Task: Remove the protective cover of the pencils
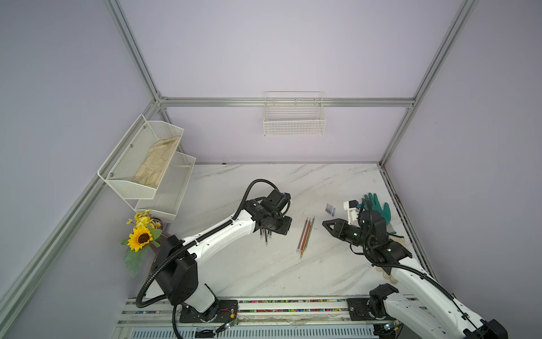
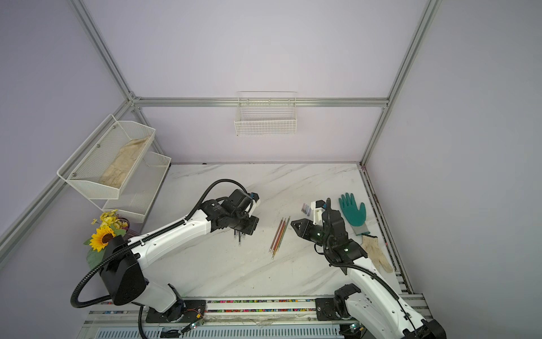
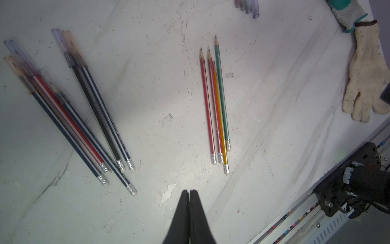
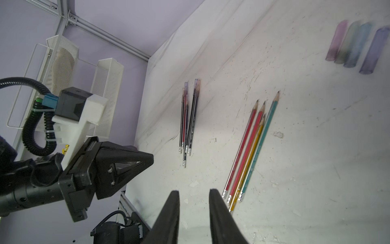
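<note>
On the left side of the left wrist view lie several dark and red pencils [image 3: 98, 116] whose tips wear clear tinted covers [image 3: 61, 40]. To their right is a bundle of bare pencils [image 3: 219, 101], red, yellow and green, tips showing. Loose tinted covers [image 4: 353, 42] lie in a row at the upper right of the right wrist view. My left gripper is shut above the table, with nothing seen between its fingers. Part open and empty, my right gripper hangs over the table near the bare bundle.
A green glove [image 2: 353, 212] and a beige glove [image 2: 375, 251] rest along the right edge. Sunflowers [image 1: 140, 237] and a white shelf [image 1: 152, 163] stand at the left. Open table lies between the pencil groups and toward the front.
</note>
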